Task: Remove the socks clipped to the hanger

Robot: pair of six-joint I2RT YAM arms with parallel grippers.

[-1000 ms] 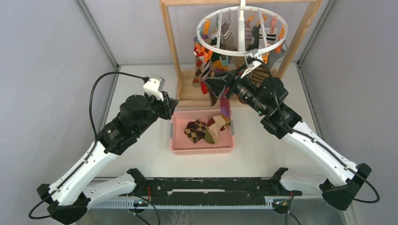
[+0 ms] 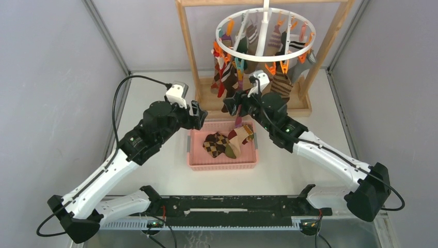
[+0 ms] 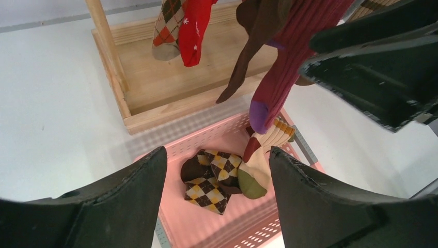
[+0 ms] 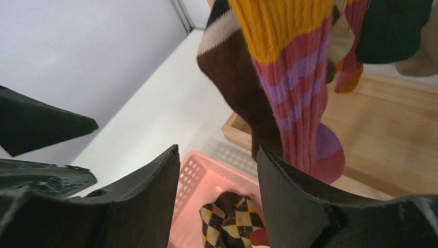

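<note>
Socks hang from coloured clips on a white ring hanger [image 2: 266, 58]. My right gripper [image 2: 232, 103] is open just below the hanger's front; in its wrist view a yellow and pink striped sock [image 4: 292, 103] hangs beyond the right finger, with a dark sock behind it. A maroon sock with purple heel [image 3: 281, 77] hangs over the basket in the left wrist view. My left gripper [image 2: 196, 114] is open at the basket's upper left, nothing between its fingers. Several socks [image 2: 222, 144] lie in the pink basket [image 2: 222, 164].
A wooden frame [image 2: 186, 41] carries the hanger above its base. White table top is clear either side of the basket. Grey walls stand left and right, and the two arms are close together at the centre.
My right gripper has moved down and shifted slightly, its arm swinging left. My left gripper has moved right, toward the hanging socks.
</note>
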